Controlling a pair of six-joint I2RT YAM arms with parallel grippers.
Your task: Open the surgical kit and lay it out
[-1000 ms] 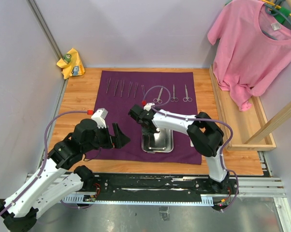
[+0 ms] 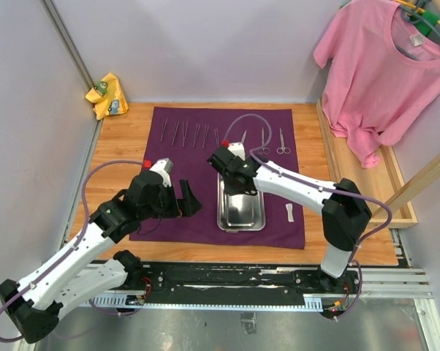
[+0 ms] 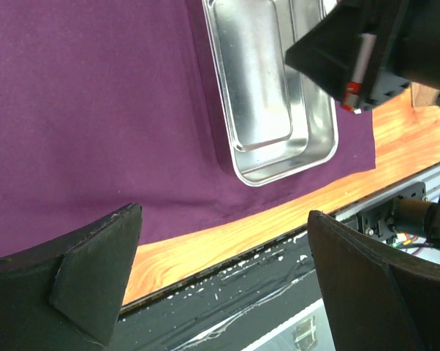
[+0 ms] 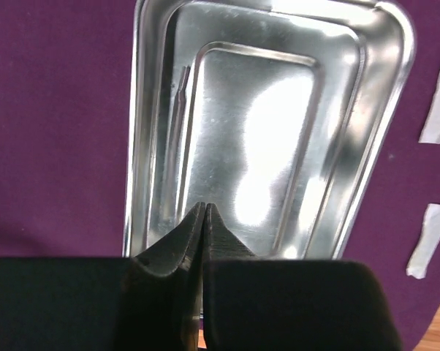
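Note:
The metal tray [image 2: 240, 212] lies on the purple cloth [image 2: 183, 227], under my right arm. In the right wrist view one thin metal instrument [image 4: 177, 131] rests along the left side inside the tray [image 4: 264, 153]. My right gripper is shut above the tray, its fingertips together and nothing showing between them. To the left of the tray, over bare cloth, my left gripper stands open and empty. Along the back of the cloth several slim instruments [image 2: 185, 133] lie in a row, with scissors [image 2: 282, 142] at its right end.
White strips [image 4: 430, 238] lie on the cloth right of the tray. A yellow bag [image 2: 108, 96] stands at the back left. At right are a wooden frame [image 2: 381, 190] and a hanging pink shirt [image 2: 388, 66]. The cloth's left front is clear.
The tray has shifted slightly right since a second ago. My right gripper has moved right, over the tray. My left gripper has come a little to the right.

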